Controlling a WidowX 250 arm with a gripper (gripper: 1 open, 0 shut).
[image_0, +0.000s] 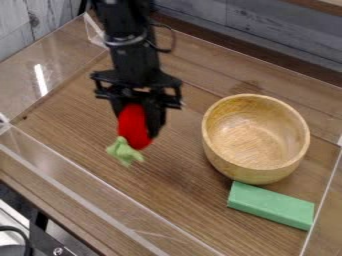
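My black gripper (131, 115) hangs over the middle of the wooden table (80, 160), shut on a red object (134, 124) with a light green leafy part (124, 150) below it, which looks like a strawberry or similar toy. The object is somewhat blurred.
A wooden bowl (255, 135) sits at the right, and a green block (270, 205) lies in front of it near the right corner. The left and front middle of the table are clear. A raised edge runs along the back.
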